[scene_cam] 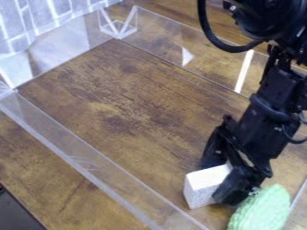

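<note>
My black gripper [234, 162] is low at the right front of the clear-walled tray, with its fingers around or against the top of a white block [204, 186] on the wooden floor. Whether the fingers touch the block is hard to tell, as the gripper hides its far side. A pale green ridged object [258, 210] lies just right of the block, at the bottom right, partly out of frame.
Transparent walls [72, 162] border the tray on the left, back and right. The wooden floor [114, 99] in the middle and back left is clear. A white crumpled sheet [36, 18] is beyond the back-left corner.
</note>
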